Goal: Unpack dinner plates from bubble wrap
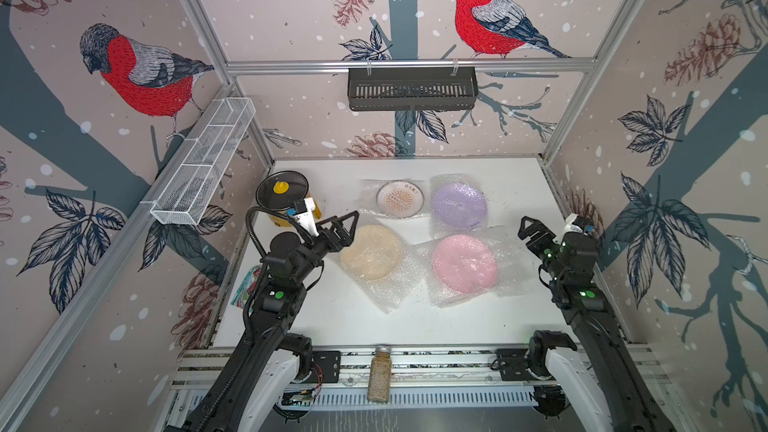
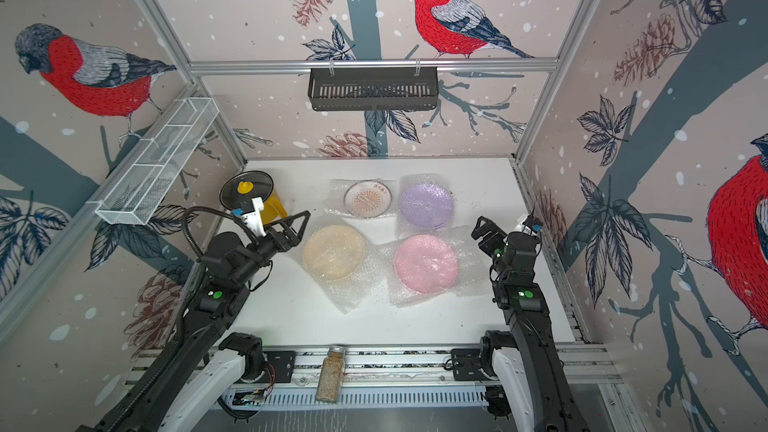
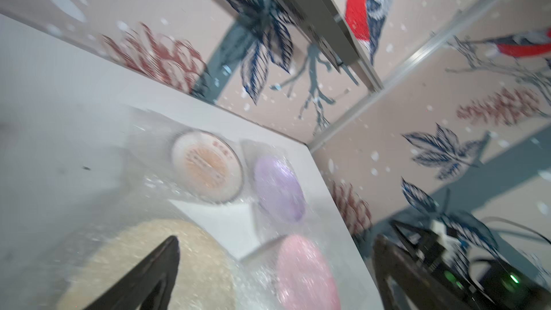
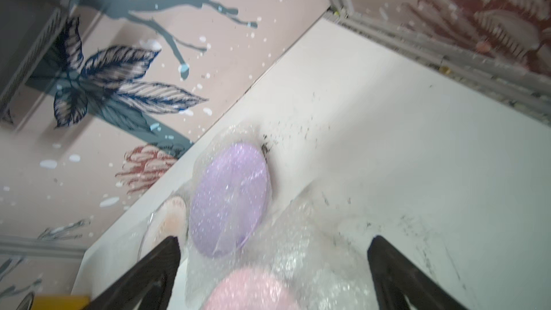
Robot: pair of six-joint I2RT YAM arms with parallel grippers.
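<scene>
Four plates in bubble wrap lie on the white table: cream (image 1: 370, 252) at front left, pink (image 1: 464, 264) at front right, lilac (image 1: 458, 205) at back right, a small patterned white one (image 1: 399, 199) at back middle. My left gripper (image 1: 349, 229) hangs open above the area left of the cream plate. My right gripper (image 1: 529, 229) is open over the table's right side, right of the pink plate. Both wrist views show nothing between the fingers.
A yellow pot (image 2: 240, 185) with a dark, yellow-knobbed lid stands at back left. A dark basket (image 1: 412, 89) hangs on the back rail, a white wire shelf (image 1: 203, 160) on the left. The table's front strip is mostly bare.
</scene>
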